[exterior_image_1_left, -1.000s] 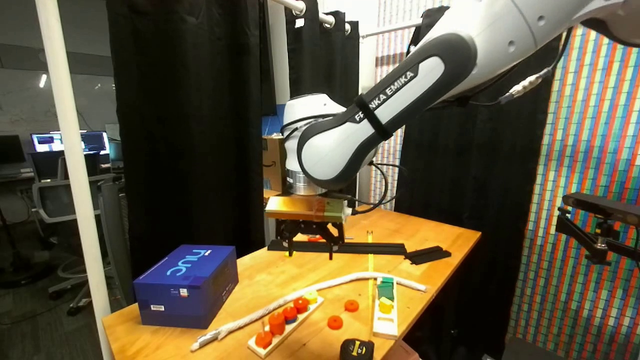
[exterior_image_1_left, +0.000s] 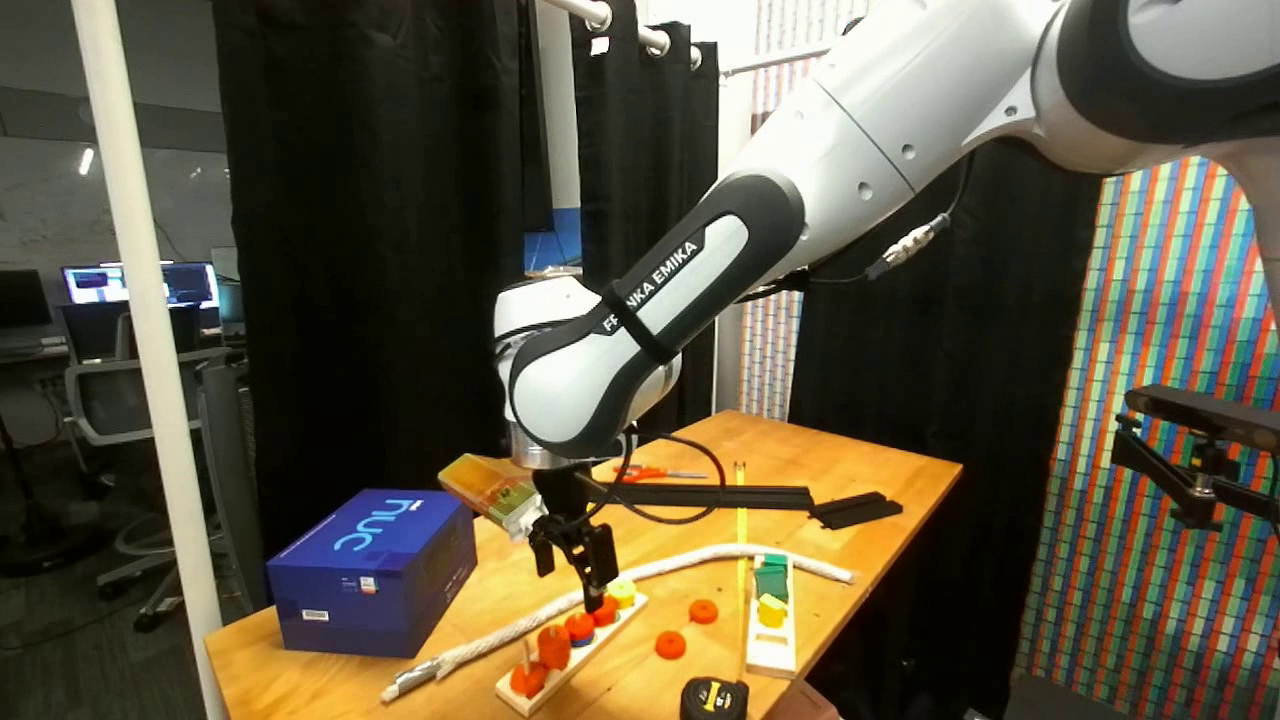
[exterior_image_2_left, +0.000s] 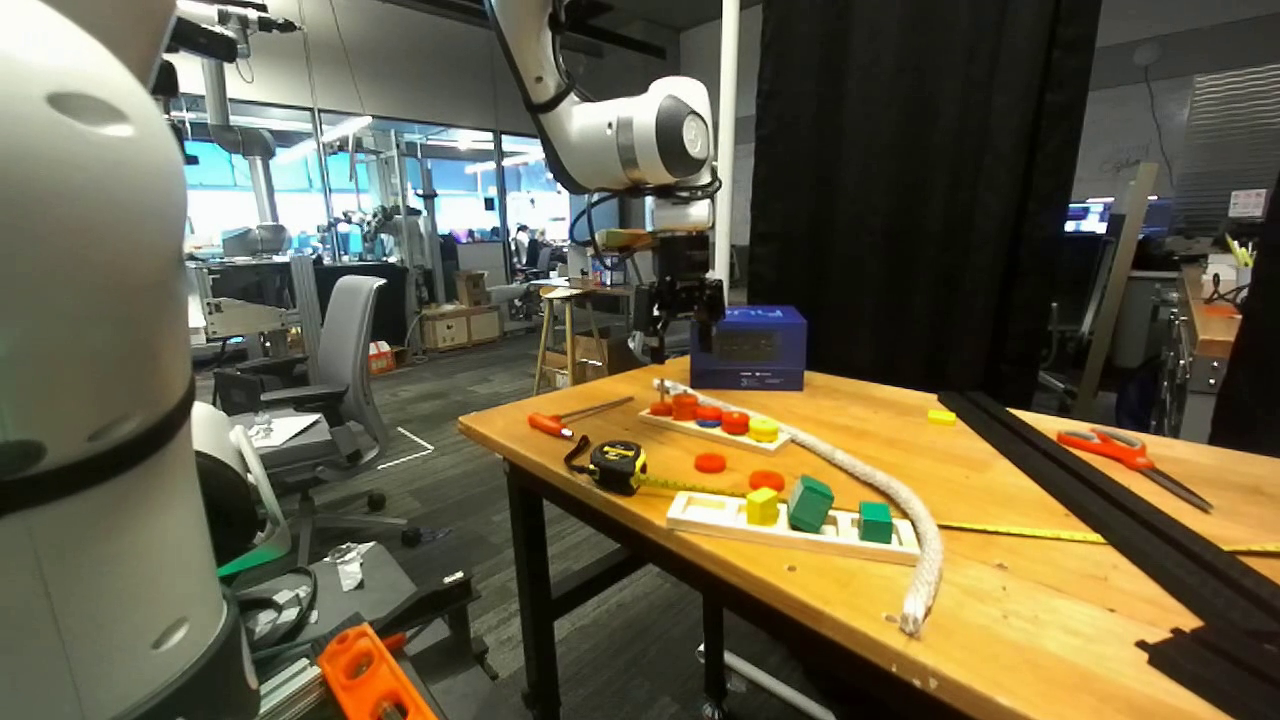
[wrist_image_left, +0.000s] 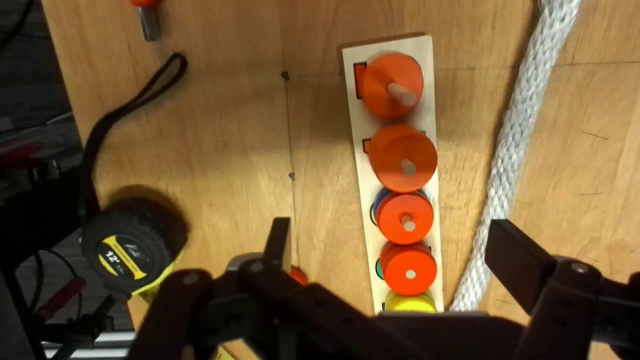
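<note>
In the wrist view a long wooden peg board (wrist_image_left: 390, 48) carries round pieces on pegs. Orange-red discs sit on several pegs, among them the end disc (wrist_image_left: 384, 78) and a taller stack (wrist_image_left: 399, 153); a blue disc (wrist_image_left: 380, 201) peeks out below one, and a yellow piece (wrist_image_left: 411, 302) is at the near end. My gripper is open above this board, with one finger on each side and nothing held. Two loose orange-red discs (exterior_image_1_left: 671, 646) lie on the table. A second board (exterior_image_2_left: 720, 516) bears a yellow block (exterior_image_2_left: 762, 505) and green blocks (exterior_image_2_left: 811, 504).
White rope (wrist_image_left: 510, 144) runs alongside the peg board. A tape measure (wrist_image_left: 133, 243), a blue box (exterior_image_1_left: 372, 570), a screwdriver (exterior_image_2_left: 552, 425), black strips (exterior_image_1_left: 708, 494) and scissors (exterior_image_2_left: 1110, 448) surround the work area. Bare table lies left of the board in the wrist view.
The arm has come down and toward the peg board from above the table's back part. The gripper has turned, while the objects on the table look unmoved.
</note>
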